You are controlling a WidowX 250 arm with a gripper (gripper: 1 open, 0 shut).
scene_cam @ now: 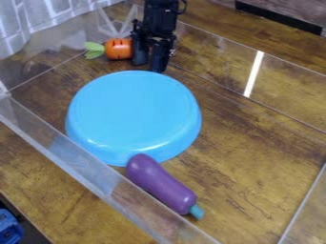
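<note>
My black gripper (149, 52) is at the top of the view, low over the wooden floor of a clear-walled box, just right of an orange object (118, 49) with green leaves; its fingers are dark, and whether they are open or shut is unclear. A blue round lid-like dish (132, 112) lies in the middle left. A purple toy eggplant (162, 185) with a teal tip lies diagonally below it.
Clear walls (51, 152) run along the left and the right sides. The wooden floor (254, 143) is bare to the right of the dish. A dark blue object (7, 229) sits outside at the lower left.
</note>
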